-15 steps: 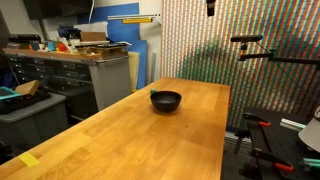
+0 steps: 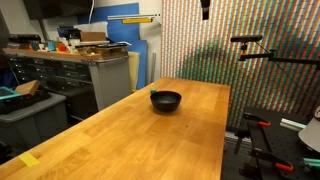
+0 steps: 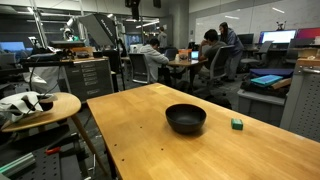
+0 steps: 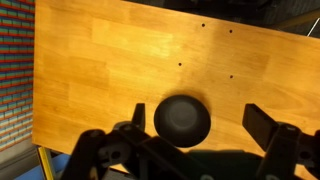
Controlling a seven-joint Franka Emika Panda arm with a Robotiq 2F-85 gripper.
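Note:
A black round bowl (image 2: pixel 166 101) rests on the wooden table, seen from the side in both exterior views. To the right of it in the second exterior view is a small green block (image 3: pixel 237 124), standing apart from the bowl on the tabletop; the wrist view does not show it. High above the table, my gripper points down with its fingers wide apart and nothing held. From the wrist, the bowl (image 4: pixel 182 121) appears far below, between the two fingers. Only the gripper's dark tip (image 2: pixel 205 9) enters the top of the first exterior view.
Most of the wooden table (image 2: pixel 120 135) is bare. A yellow strip (image 2: pixel 29 159) marks its near left corner. Drawer cabinets (image 2: pixel 65 80) stand along the left side, and people (image 3: pixel 211 47) sit and stand well behind the table.
My gripper has shifted slightly to the left in the first exterior view, still high up. The bowl and the green block have not moved.

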